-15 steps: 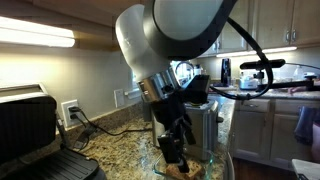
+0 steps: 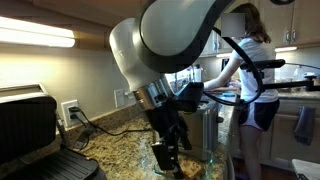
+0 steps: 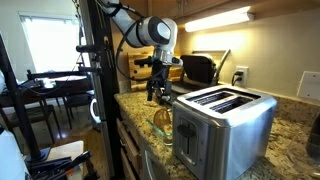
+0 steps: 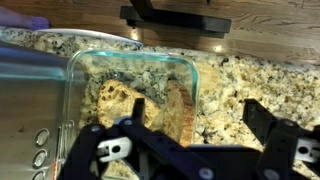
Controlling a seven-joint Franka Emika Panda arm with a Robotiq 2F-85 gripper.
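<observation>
Two slices of bread [image 4: 179,112] rest in a clear glass dish [image 4: 190,66], one leaning or standing along the dish's right side and the other lying to its left. My gripper is open above the dish; its left finger [image 4: 122,140] overlaps the bread in the wrist view, while the right one is over the counter outside the rim. Nothing is held between them. In exterior view 2 the gripper [image 3: 154,97] hangs just behind the bread [image 3: 163,122]. How high the fingertips stand above the slices is unclear.
A silver toaster [image 3: 225,130] stands close beside the dish, along the left edge of the wrist view. A dark ridged appliance [image 2: 27,125] sits on the counter. Speckled counter [image 4: 235,80] is bare to the dish's right. A person [image 2: 258,80] stands in the background.
In exterior view 1 my gripper has shifted slightly left and down, staying open. A person has come into the background from the right.
</observation>
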